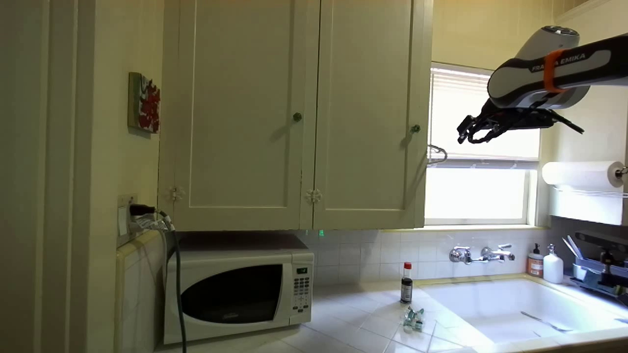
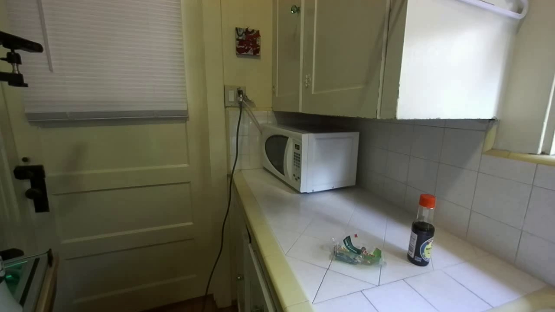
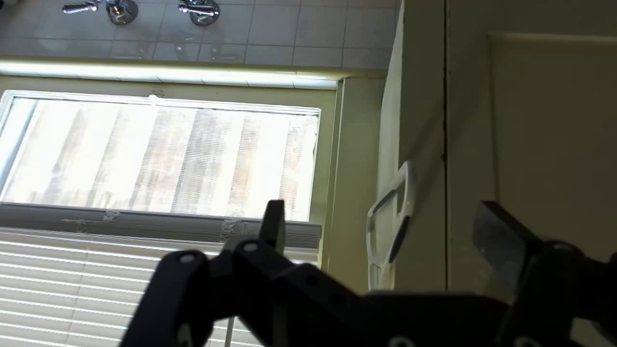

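Observation:
High in front of the window, my gripper is open, its two fingers wide apart and nothing held between them. In exterior view 1 it hangs right of the cabinet's right door (image 1: 365, 106), at about the height of that door's knob (image 1: 415, 128). Between the fingers in the wrist view, farther off, shows a white hook-like holder (image 3: 373, 231) on the cabinet's side. Down on the tiled counter stand a dark sauce bottle with a red cap (image 2: 421, 234) and, beside it, a crumpled clear and green wrapper (image 2: 357, 253).
A white microwave (image 1: 235, 294) fills the counter's left end below the cabinets. Right of the bottle lies the white sink (image 1: 500, 306) with a utensil in it, under the wall faucet (image 1: 483, 254). Paper towels (image 1: 583, 174) hang at the right. Bare counter (image 2: 307, 213) lies between microwave and wrapper.

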